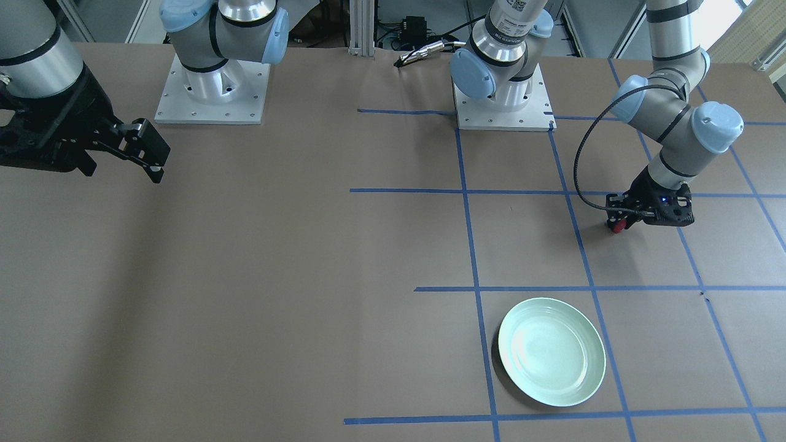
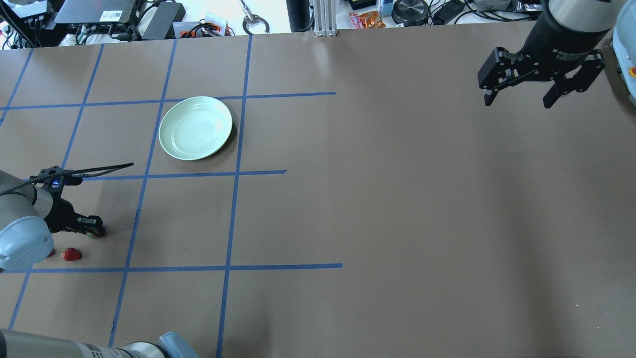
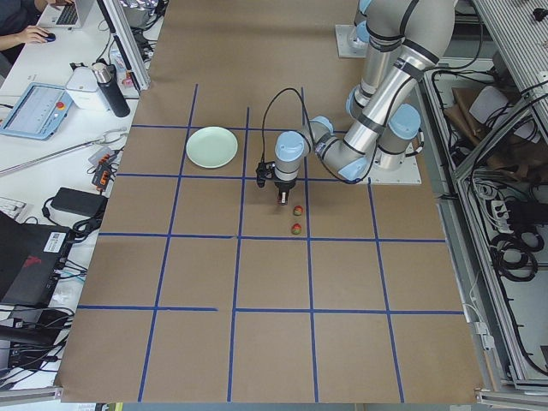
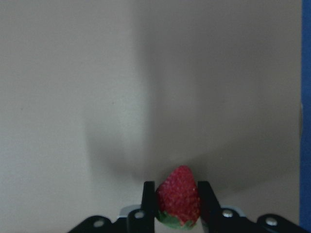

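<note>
My gripper (image 1: 624, 220) is low over the taped brown table top at the right of the front view, closed on a red strawberry (image 4: 178, 196) with green leaves, seen between the fingertips in the left wrist view. In the top view the gripper (image 2: 94, 229) sits at the left, and two more strawberries lie near it, one (image 2: 71, 254) in clear view, the other (image 2: 51, 253) partly hidden by the arm. The left view shows both (image 3: 298, 211) below the gripper. A pale green plate (image 1: 552, 350) lies empty, away from the gripper.
A second black gripper (image 2: 542, 77) hangs at the upper right of the top view, and part of my gripper's own arm (image 2: 71, 346) shows at the bottom left. The middle of the brown surface (image 2: 387, 209) is clear, crossed partly by blue tape lines.
</note>
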